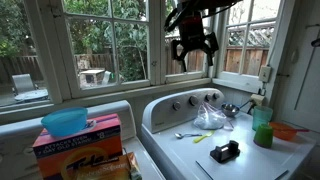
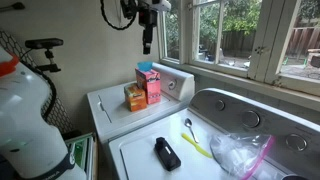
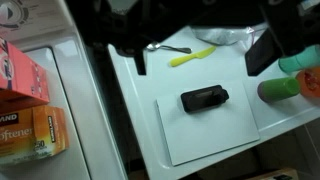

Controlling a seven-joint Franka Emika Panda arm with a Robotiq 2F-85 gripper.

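Note:
My gripper (image 1: pixel 197 62) hangs high over the white appliance top, in front of the window. Its two dark fingers stand wide apart in the wrist view, with nothing between them. Below lies a small black object (image 3: pixel 204 98) on a flat white board (image 3: pixel 190 148); the gripper is well clear of it. Behind the board are a yellow knife (image 3: pixel 193 57) and a metal spoon (image 2: pixel 189 125). A clear plastic bag (image 2: pixel 237 152) rests near the control panel. To the right stands a green cup (image 1: pixel 263 135).
On the left-hand appliance, a blue bowl (image 1: pixel 65 122) sits atop an orange-red detergent box (image 1: pixel 80 150). An orange item (image 1: pixel 288 131) lies beyond the green cup. Knobbed control panels (image 2: pixel 250 118) and the window border the back. Around the black object the surface is open.

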